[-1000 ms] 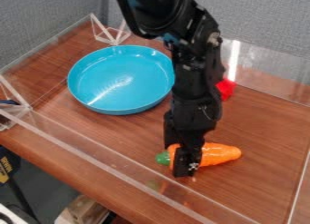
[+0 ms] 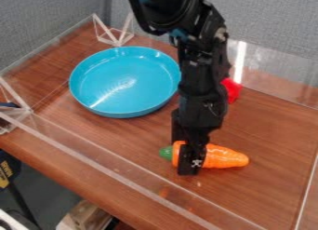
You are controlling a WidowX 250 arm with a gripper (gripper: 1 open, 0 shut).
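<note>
An orange toy carrot with a green top (image 2: pixel 224 156) lies on the wooden table (image 2: pixel 236 201), pointing right. The black gripper (image 2: pixel 189 157) is down over it near the green end, its fingers around the carrot's body at table level. Whether they are closed on it is hard to tell.
A light blue plate (image 2: pixel 122 80) lies behind and to the left. A red object (image 2: pixel 231 89) is partly hidden behind the arm. Clear plastic walls edge the table, with white wire pieces at the left. The table to the right of the carrot is clear.
The arm has shifted very slightly since a second ago; the carrot stays in about the same place.
</note>
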